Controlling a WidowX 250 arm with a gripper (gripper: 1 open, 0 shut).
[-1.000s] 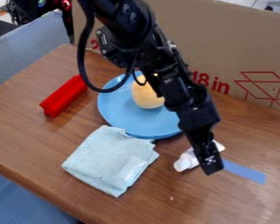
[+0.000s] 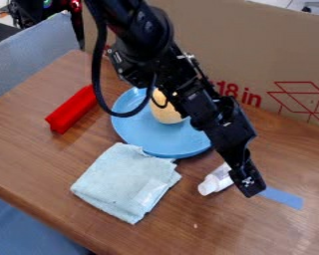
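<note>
My black gripper [image 2: 245, 179] points down at the right of the table, over a white tube [image 2: 215, 181] that lies on the wood just left of its tip. The tip partly hides the tube; whether it touches it and how wide the fingers stand are hard to make out. A blue plate [image 2: 175, 138] holds a round pale yellow object [image 2: 163, 110], partly hidden by the arm. A folded light blue cloth [image 2: 125, 181] lies in front of the plate, and a red object [image 2: 72, 108] lies to the plate's left.
A cardboard box [image 2: 282, 55] stands along the back. A strip of blue tape [image 2: 281, 196] is on the table at the right. Bare wood [image 2: 36, 159] is at the left and at the front right. A blue-grey surface borders the table on the left.
Other objects look unmoved.
</note>
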